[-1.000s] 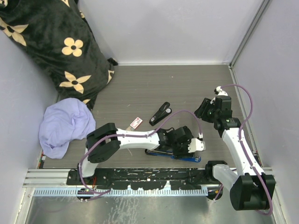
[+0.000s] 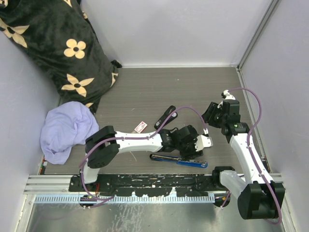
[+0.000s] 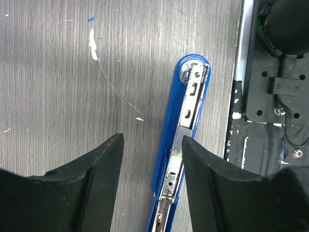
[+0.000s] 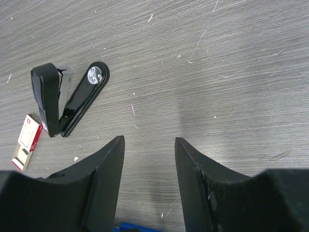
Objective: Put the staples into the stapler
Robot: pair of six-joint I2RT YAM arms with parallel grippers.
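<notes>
The blue stapler [image 3: 169, 108] lies opened out flat along the table's front edge, its metal staple channel [image 3: 191, 96] facing up. A short grey piece [image 3: 181, 137] sits in that channel; whether it is staples or a stapler part I cannot tell. Over the stapler, my left gripper is open with nothing held, one finger [image 3: 195, 164] overlapping the stapler in the left wrist view. Away to the right, my right gripper stands open above bare table. A small red-and-white box [image 2: 140, 127], likely for staples, lies left of the middle.
A black stapler [image 2: 165, 117] rests beside the box, its top raised in the right wrist view. A lilac cloth [image 2: 67, 130] and a dark flowered fabric [image 2: 58, 48] fill the left side. The back of the table is clear. A purple cable arcs over the left arm.
My left arm has shifted slightly, its elbow a little to the left, while its gripper stays over the blue stapler. The right arm has barely moved.
</notes>
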